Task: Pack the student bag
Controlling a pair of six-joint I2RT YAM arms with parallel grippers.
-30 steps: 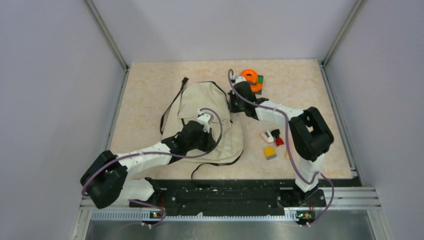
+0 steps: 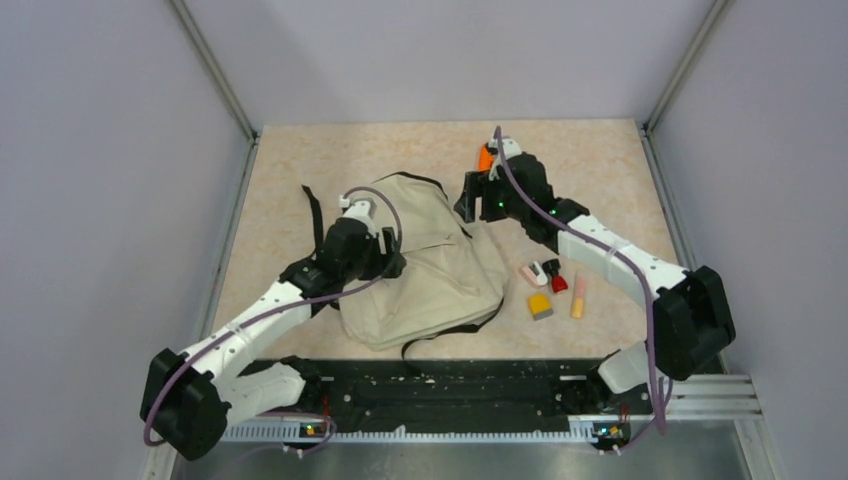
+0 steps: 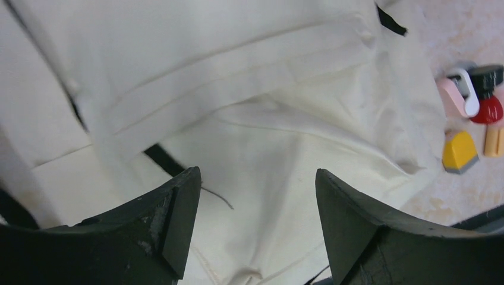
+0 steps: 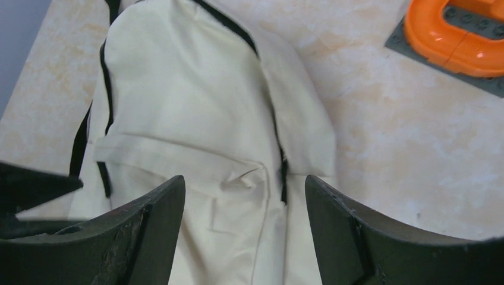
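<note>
A cream canvas bag [image 2: 435, 290] with black straps lies flat on the table. My left gripper [image 2: 388, 250] hangs open over its left part; in the left wrist view nothing shows between the fingers. My right gripper [image 2: 472, 195] is open near the bag's upper right edge, empty. Right of the bag lie a pink-and-white item [image 2: 532, 274], a red-and-black item [image 2: 557, 281], a yellow-and-grey block [image 2: 540, 305] and a pink-orange stick [image 2: 578, 298]. An orange ring-shaped object [image 4: 446, 47] on a grey base lies beyond the bag, mostly hidden in the top view.
The table [image 2: 280, 170] is clear at the back left and at the far right. Its front edge borders a dark gap below the bag.
My left gripper has moved left and up from the bag's middle. My right arm has swung rightward. The lower part of the bag has shifted slightly right since about a second ago.
</note>
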